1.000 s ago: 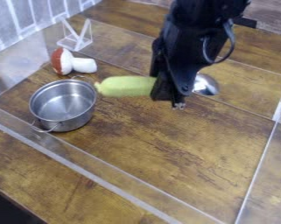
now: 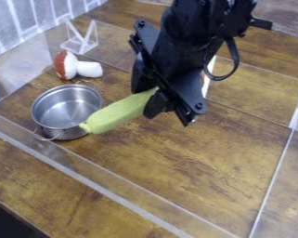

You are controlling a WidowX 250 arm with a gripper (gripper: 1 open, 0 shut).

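My black gripper (image 2: 158, 93) fills the upper middle of the camera view, shut on a long pale-green object (image 2: 118, 112) that angles down to the lower left. The object's tip hangs near the right side of a steel pot (image 2: 58, 104) with wire handles; whether it touches cannot be told. The arm hides the wooden counter behind it.
A red-and-white toy (image 2: 77, 66) lies behind the pot, with a clear plastic stand (image 2: 82, 38) further back. A white item, partly hidden, is behind the gripper. Clear barriers edge the wooden surface (image 2: 200, 172), which is bare at front right.
My gripper has turned and shifted with the green object, whose tip has swung from level, over the pot's rim, to pointing down and toward the front.
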